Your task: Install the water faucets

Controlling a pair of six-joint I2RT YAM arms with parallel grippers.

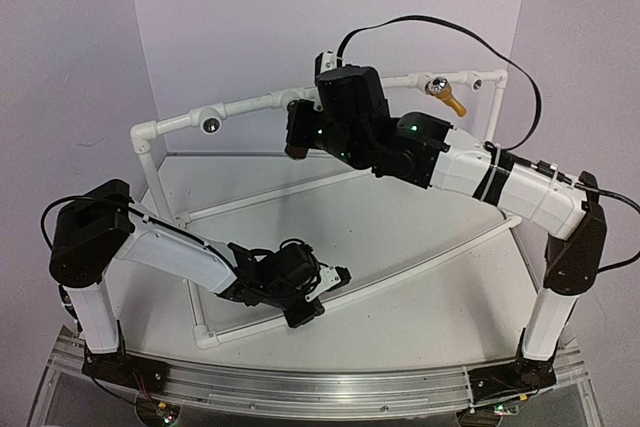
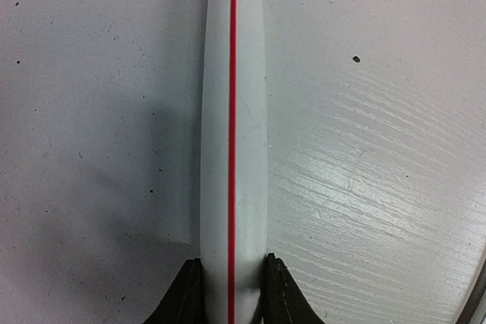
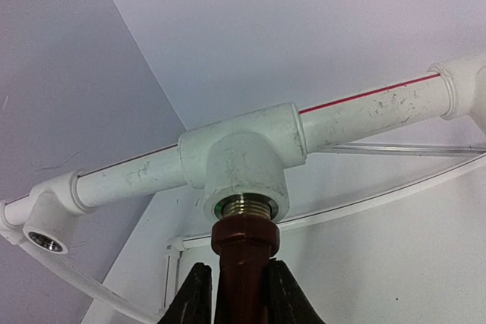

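A dark red faucet (image 3: 247,237) stands with its brass threaded end in the mouth of a white tee fitting (image 3: 244,165) on the upper pipe. Some thread shows below the socket's rim. My right gripper is shut on the faucet body; in the top view its arm covers most of this. My left gripper is shut around the lower white pipe (image 2: 250,134) with the red stripe, near the frame's front. An orange faucet (image 1: 452,102) sits at another fitting, towards the right end of the upper pipe.
Open tee sockets show at the left (image 1: 210,120) and far right (image 1: 476,82) of the upper pipe. The white pipe frame (image 1: 207,337) stands on a light board, with walls behind and at both sides.
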